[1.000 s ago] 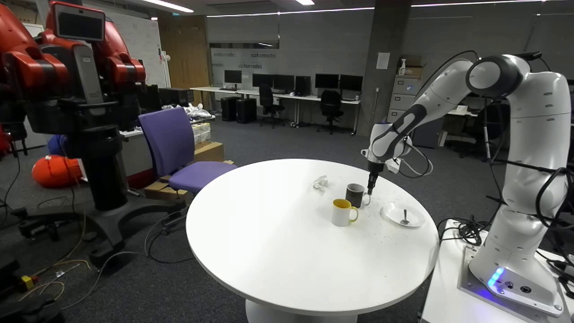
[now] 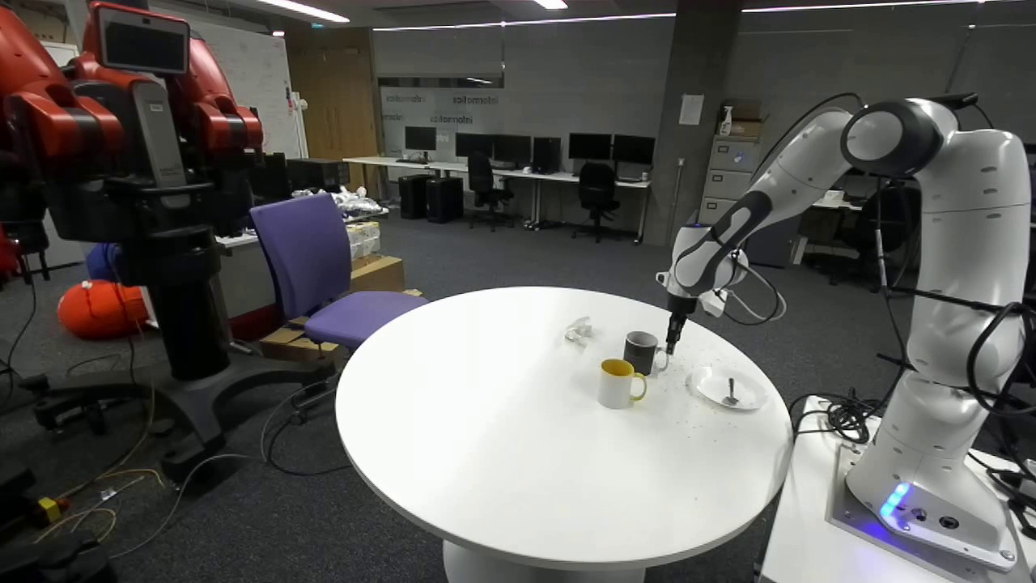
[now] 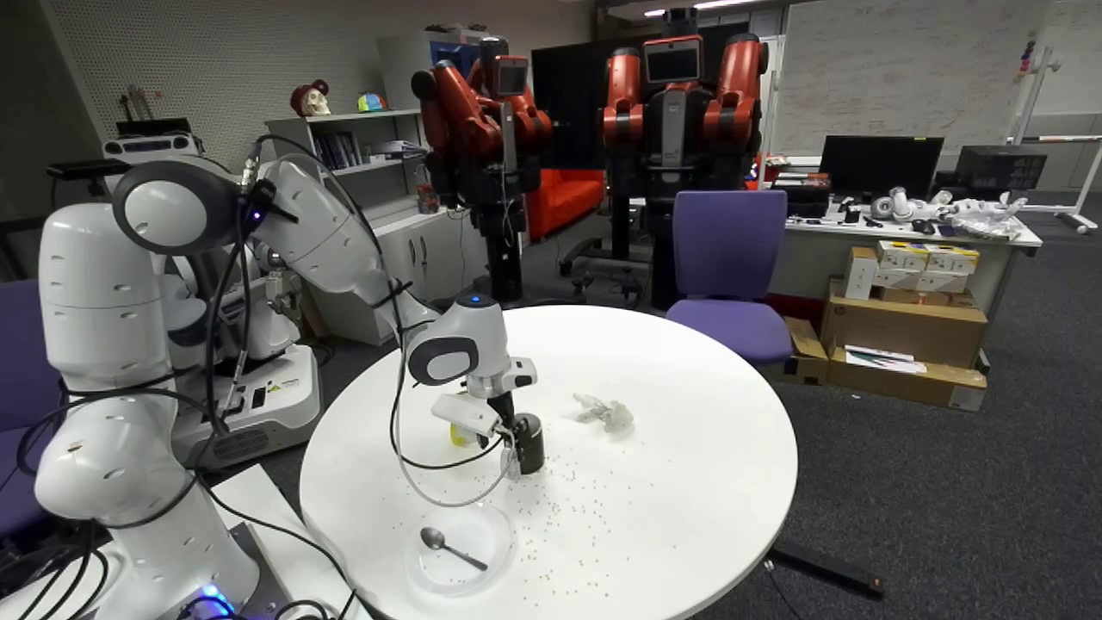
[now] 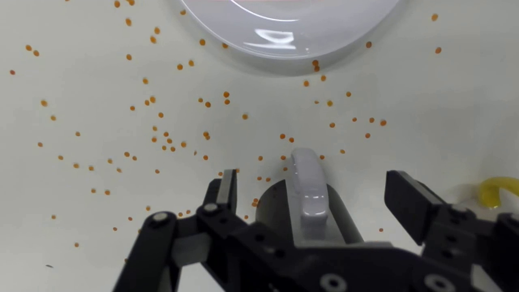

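Note:
A dark grey mug (image 2: pixel 641 351) with a white handle (image 4: pixel 311 187) stands upright on the round table. In the wrist view my gripper is open, its fingers (image 4: pixel 226 192) spread to either side of that handle without touching it. The mug's lower part in that view is hidden behind the gripper body. Beside it stands a white mug with a yellow inside (image 2: pixel 616 384); only its yellow handle (image 4: pixel 496 190) and a bit of wall show at the wrist view's right edge. A white plate (image 3: pixel 496 567) holds a metal spoon (image 3: pixel 455 548).
Crumpled clear plastic (image 3: pixel 606 413) lies on the table (image 2: pixel 466 427) past the dark mug. Small orange grains (image 4: pixel 166 134) are scattered between mug and plate. Wide bare tabletop lies on the side towards the purple chair (image 2: pixel 306 262).
My gripper has shifted very slightly to the right in exterior view 1, by the dark mug's handle. The mugs, plate and spoon have not moved.

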